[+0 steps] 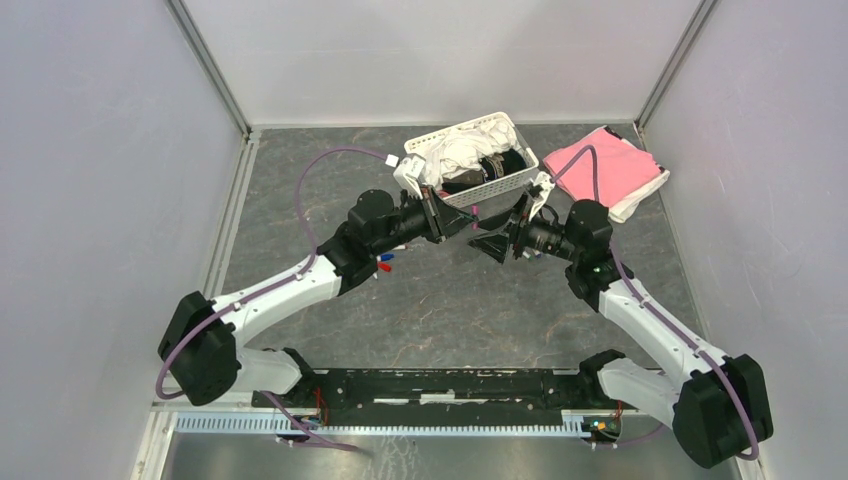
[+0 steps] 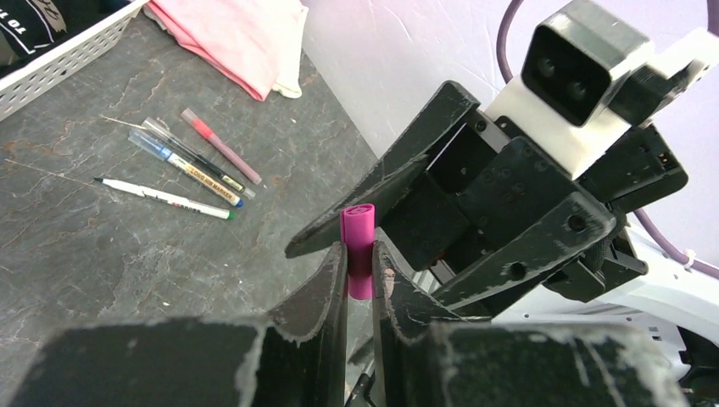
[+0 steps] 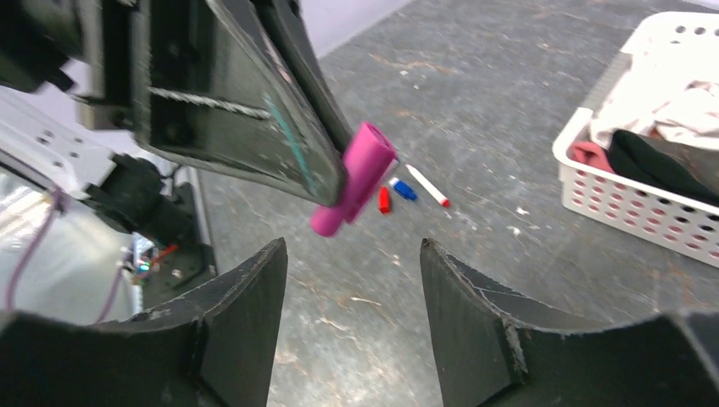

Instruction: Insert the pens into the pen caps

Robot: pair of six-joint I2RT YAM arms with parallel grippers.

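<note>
A magenta pen cap (image 2: pixel 359 252) stands upright between the fingertips of my left gripper (image 1: pixel 466 216), which is shut on it. My right gripper (image 1: pixel 489 234) faces it with parted fingers, close around the cap in the top view; in the right wrist view the cap (image 3: pixel 354 180) appears beyond its open fingertips (image 3: pixel 273 254), and nothing sits between them. On the table in the left wrist view lie a red-pink pen (image 2: pixel 220 145), a blue pen (image 2: pixel 186 169), a dark clear pen (image 2: pixel 198 158) and a white pen with a green end (image 2: pixel 164 197).
Loose red (image 3: pixel 384 200) and blue (image 3: pixel 404 189) caps and a white pen (image 3: pixel 427 186) lie left of centre. A white basket (image 1: pixel 487 190) with cloths stands at the back, pink cloth (image 1: pixel 614 172) to its right. The front middle table is clear.
</note>
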